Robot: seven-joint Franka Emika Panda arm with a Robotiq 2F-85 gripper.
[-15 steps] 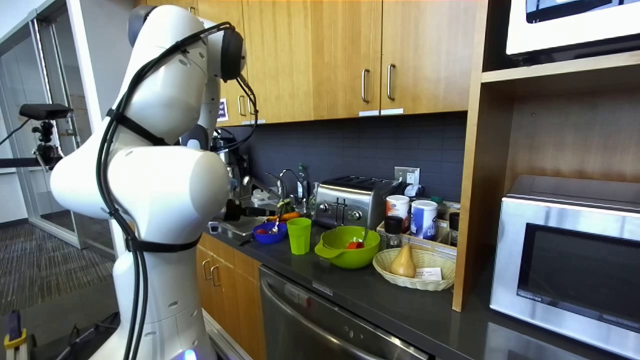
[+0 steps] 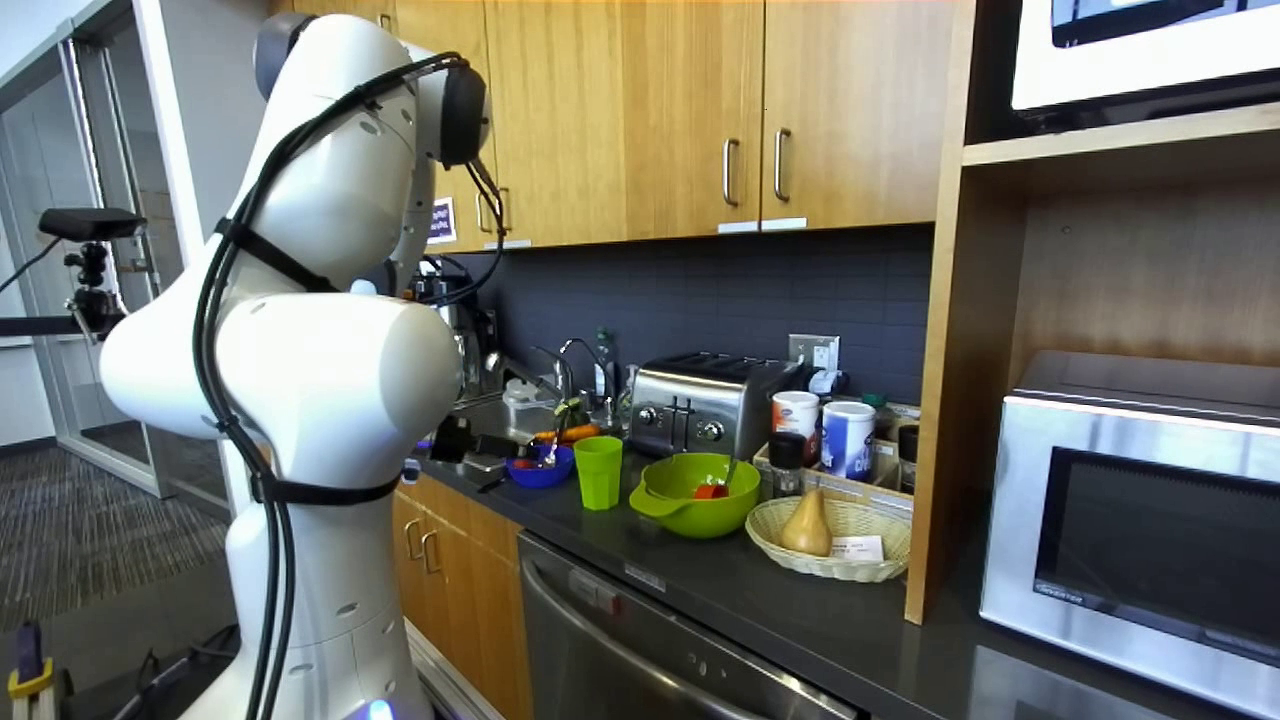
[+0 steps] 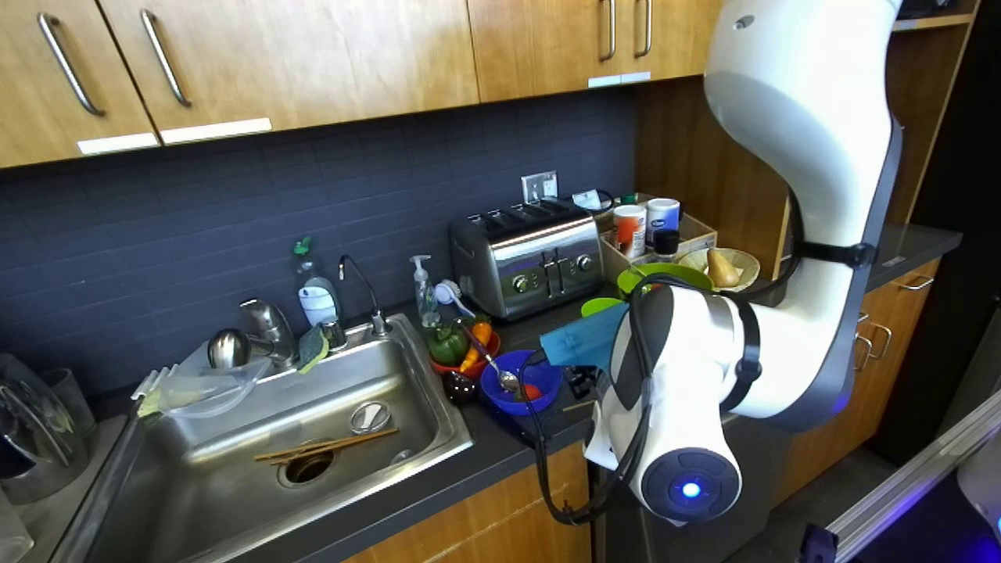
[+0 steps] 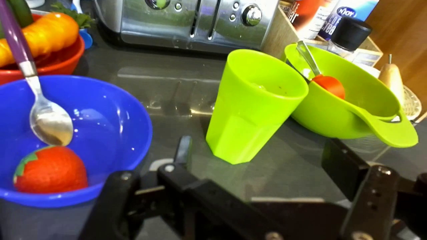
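My gripper is open in the wrist view, its two black fingers (image 4: 345, 168) far apart with nothing held. Past the gap between them, a bright green cup (image 4: 250, 116) stands upright and empty-looking on the dark counter. A blue bowl (image 4: 108, 116), left of the cup, holds a red strawberry (image 4: 54, 171) and a spoon (image 4: 52, 122) with a purple handle. Right of the cup is a green bowl (image 4: 332, 116) containing an orange-red utensil (image 4: 330, 86). In exterior view 1, the gripper (image 2: 486, 461) shows only partly beside the arm, near the blue bowl.
Behind the cup stands a metal toaster (image 4: 160, 24). A red bowl (image 4: 60, 64) of vegetables sits back left, and a sink (image 3: 225, 441) lies farther left. Right of the green bowl, a wicker basket (image 2: 780, 550) holds a pear-shaped item (image 2: 807, 526). Bare counter surrounds the cup's front.
My gripper has come down and turned its dark end lower near the counter in exterior view 1. The cup, bowls and basket stay where they were.
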